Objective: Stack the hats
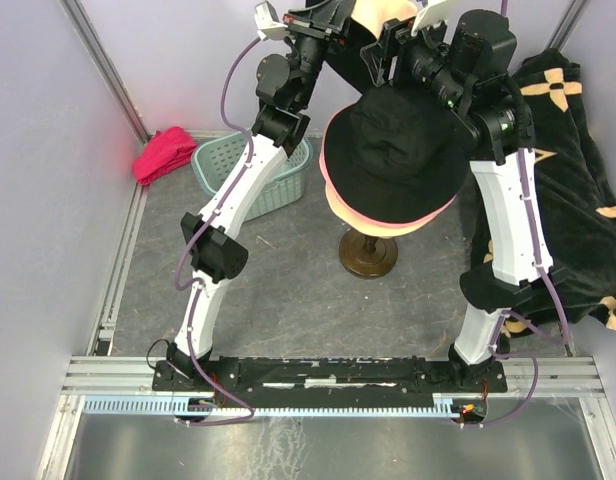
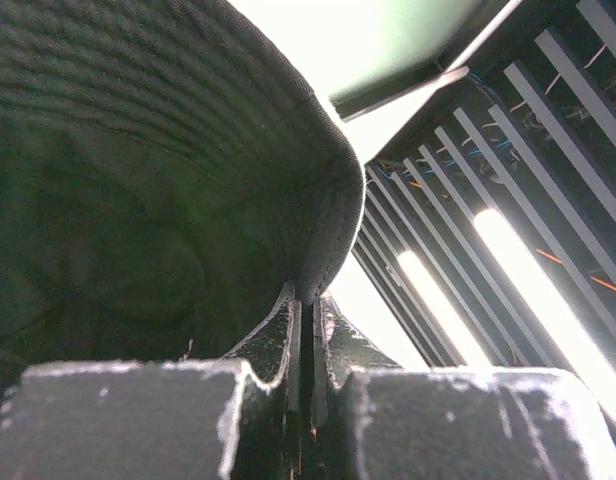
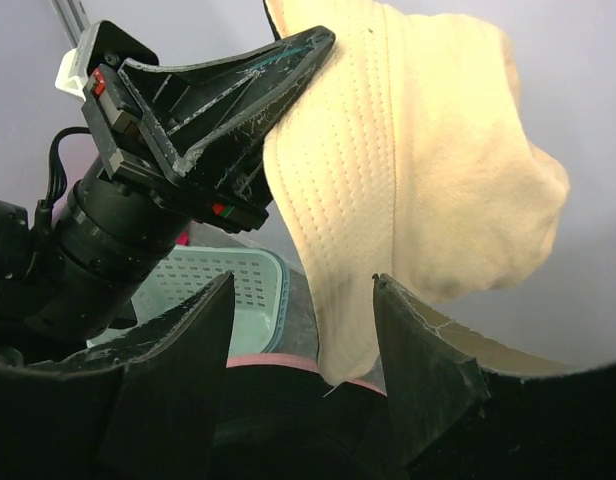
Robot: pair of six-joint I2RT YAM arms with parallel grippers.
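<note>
A black and cream hat hangs high at the back, its black side (image 2: 138,220) filling much of the left wrist view. My left gripper is shut on its brim. Open, my right gripper faces the cream side; the lower edge of the hat shows between its fingers, though whether they touch the cloth I cannot tell. Below and in front, black hats with pink and cream brims (image 1: 388,185) sit stacked on a stand with a round brown base (image 1: 368,254).
A pale green basket (image 1: 283,188) stands behind my left arm, with a red cloth (image 1: 165,154) to its left. At the right lies a dark blanket with tan flowers (image 1: 558,200). The grey floor left of the stand is clear.
</note>
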